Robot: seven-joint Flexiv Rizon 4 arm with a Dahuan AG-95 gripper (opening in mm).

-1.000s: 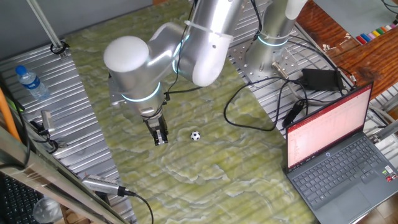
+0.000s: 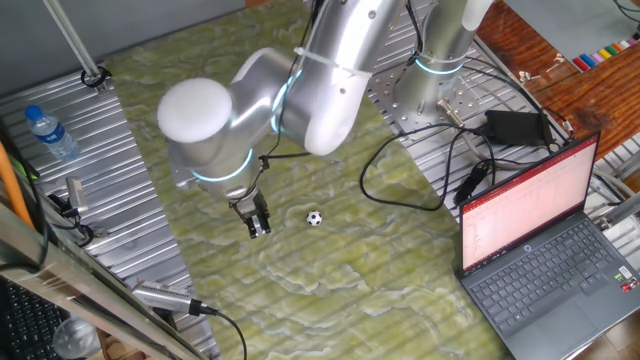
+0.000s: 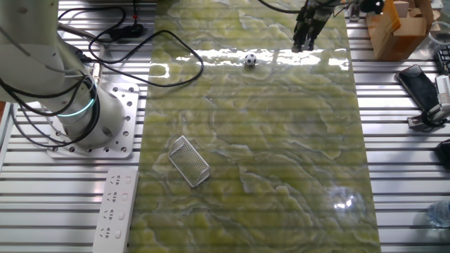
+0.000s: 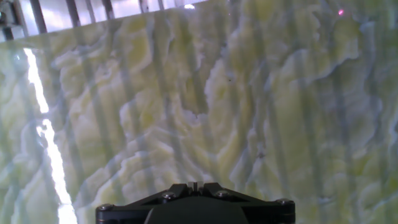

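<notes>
A small black-and-white toy football (image 2: 315,218) rests on the green marbled table surface; exterior view 2 also has the ball (image 3: 250,60), near the top. My gripper (image 2: 259,229) hangs above the surface, left of the ball in exterior view 1 and apart from it. In the wrist view the fingertips of the gripper meet at the bottom edge, shut with nothing showing between them. A small white mesh frame, like a toy goal (image 3: 189,161), lies on the surface in exterior view 2; exterior view 1 does not show it. The wrist view contains neither ball nor frame.
An open laptop (image 2: 545,260) occupies the right side, with a looped black cable (image 2: 400,203) reaching over the surface's edge. A power strip (image 3: 116,211) lies near the robot base. Much of the green surface is bare.
The arm's white-capped wrist joint has shifted slightly left and down in exterior view 1, and the gripper's tilt has altered a little. The ball has stayed put.
</notes>
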